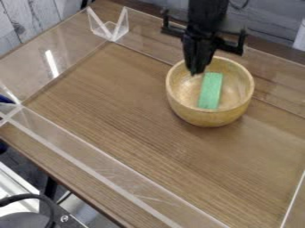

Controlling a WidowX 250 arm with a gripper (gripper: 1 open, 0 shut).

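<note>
A wooden bowl [186,103] sits on the wooden table right of centre, with a green oblong object [210,91] lying inside it. My dark gripper [204,59] hangs over the back rim of the bowl, above and left of the green object. Its tips are small and blurred; it looks shut, with nothing visible between its fingers.
A clear plastic V-shaped piece [109,24] stands at the back left. A transparent strip runs along the left table edge, and a black cable lies at the bottom left. The front and left of the table [143,169] are otherwise clear.
</note>
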